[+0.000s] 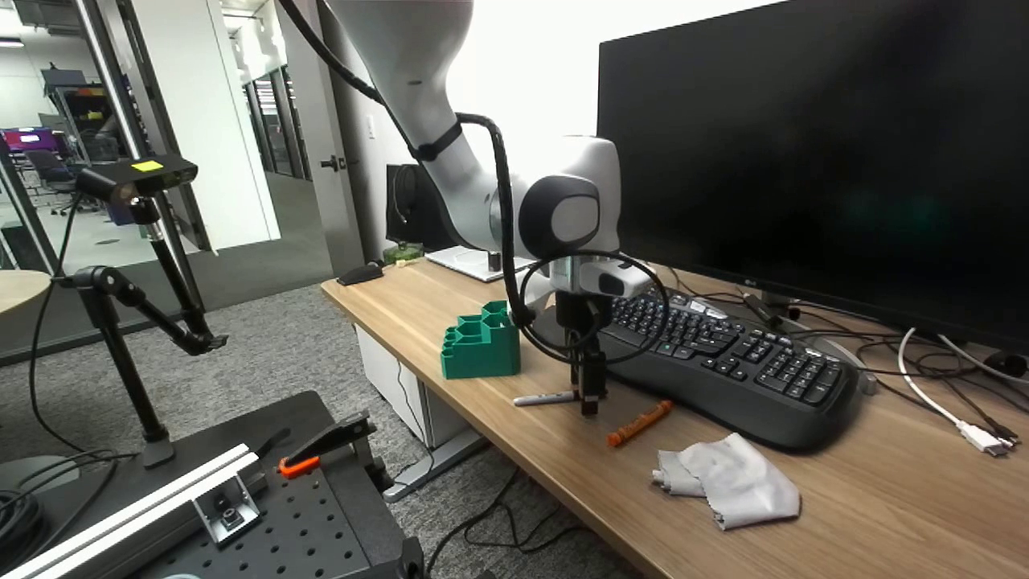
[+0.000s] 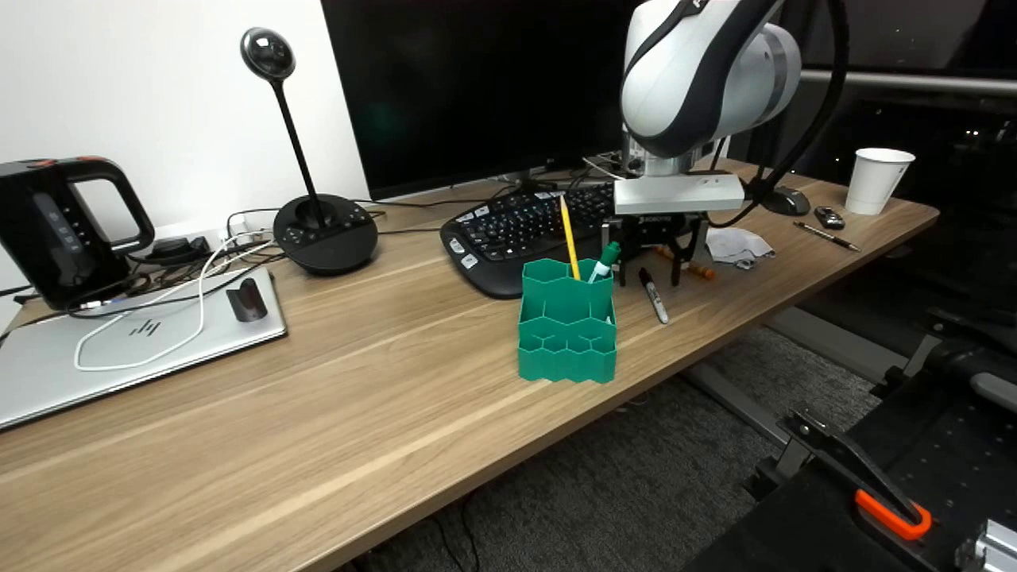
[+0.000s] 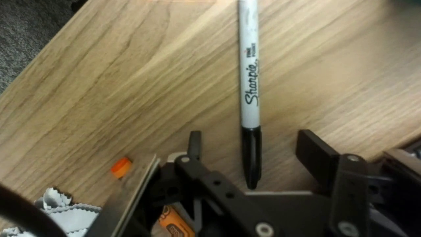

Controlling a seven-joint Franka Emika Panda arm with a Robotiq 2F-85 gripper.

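A grey Sharpie marker with a black cap lies on the desk. Its cap end sits between the two separated fingers of my gripper, with bare wood showing on either side of it, so neither finger touches it in the wrist view. In the first exterior view the gripper is low at the desk, covering the marker's cap, while the grey barrel sticks out to the left. A green honeycomb organizer stands close by, holding a yellow pencil and a green-capped marker.
An orange crayon and a crumpled grey cloth lie to the right of the gripper. Behind it are a black keyboard and a large monitor. Bare desk stretches left of the organizer in the second exterior view.
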